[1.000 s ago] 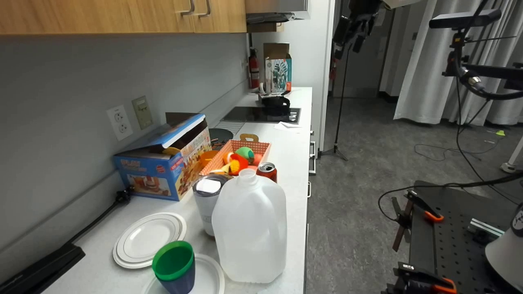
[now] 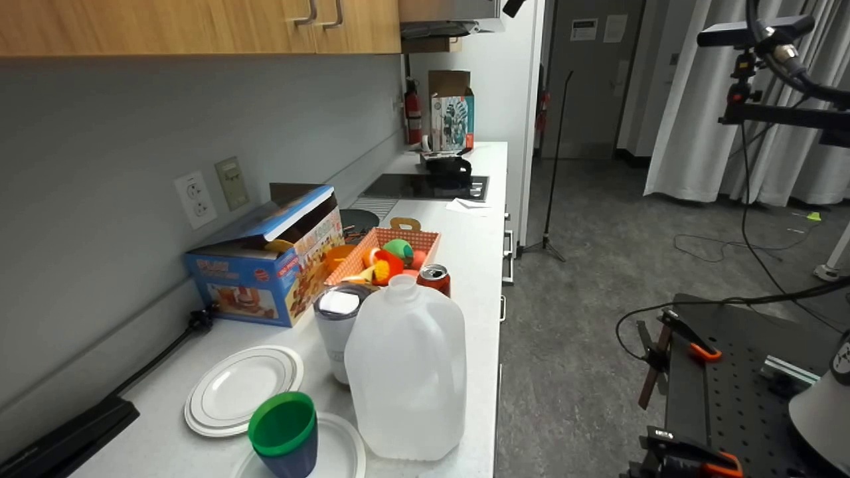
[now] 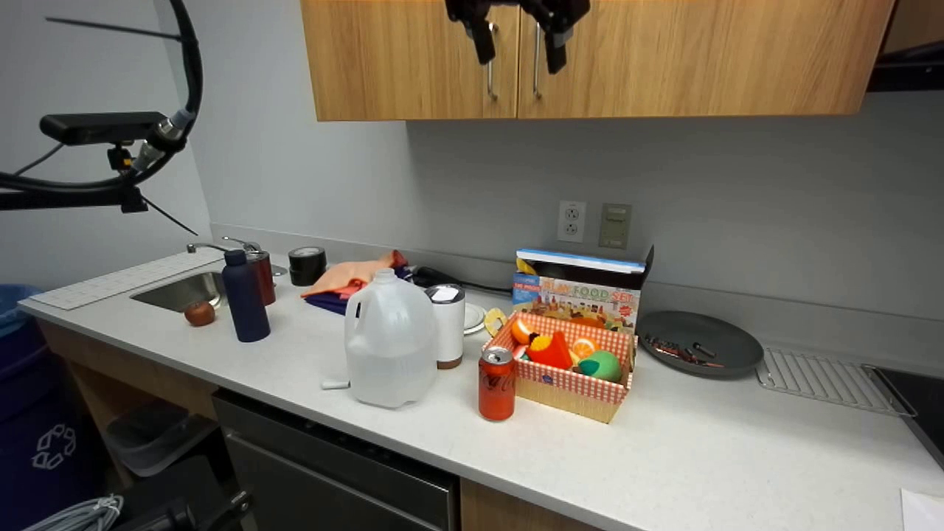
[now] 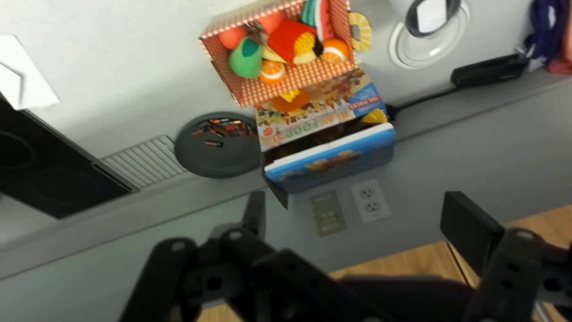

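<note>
High in front of the wooden cabinets, my gripper [image 3: 520, 63] stands open, its fingers apart and empty. In the wrist view the black fingers [image 4: 465, 225] are wide apart, with the wall and cabinet behind them. Only a black tip of the arm shows at the top of exterior view 1. Below on the counter are a red-checked basket [image 3: 566, 397] of toy food, a red soda can [image 3: 496, 389], a translucent plastic jug [image 3: 391, 345] and a white tumbler [image 3: 449, 323]. All of them are well clear of the gripper.
A play-food box [image 2: 243, 275] leans by the wall behind the basket. A dark pan [image 3: 708, 341] holds small items. White plates [image 2: 239, 386] and a green cup [image 2: 283, 426] lie near the jug. The cabinets [image 3: 664, 62] overhang the counter; its right front [image 3: 752, 451] is clear.
In exterior view 1 the gripper has risen and moved left, almost out of the frame at the top. The cable at upper right has shifted. Things on the counter are unmoved.
</note>
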